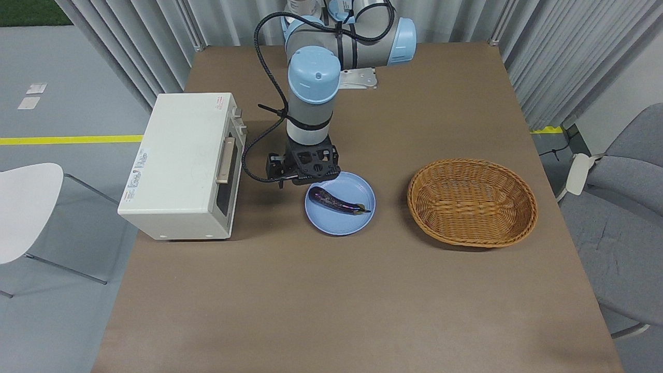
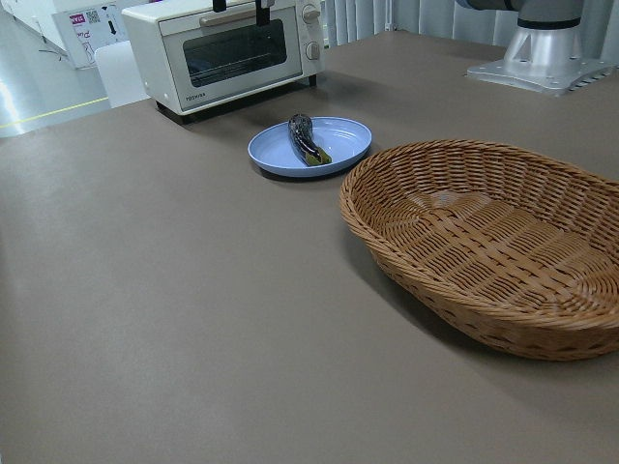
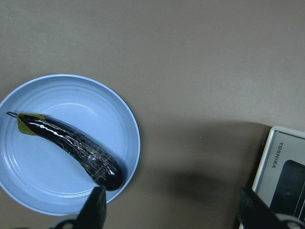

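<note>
A dark glossy eggplant (image 1: 337, 202) with a green stem end lies on a light blue plate (image 1: 323, 219), also seen in the left camera view. My gripper hangs in the air just behind the plate, above and apart from the eggplant. In the wrist view its two dark fingers stand wide apart at the bottom edge with nothing between them, and the eggplant (image 3: 76, 145) lies to the upper left.
A white Toshiba toaster oven (image 1: 174, 168), its door shut, stands left of the plate. An empty oval wicker basket (image 1: 472, 199) sits to the right. The table's (image 1: 366, 298) front half is clear.
</note>
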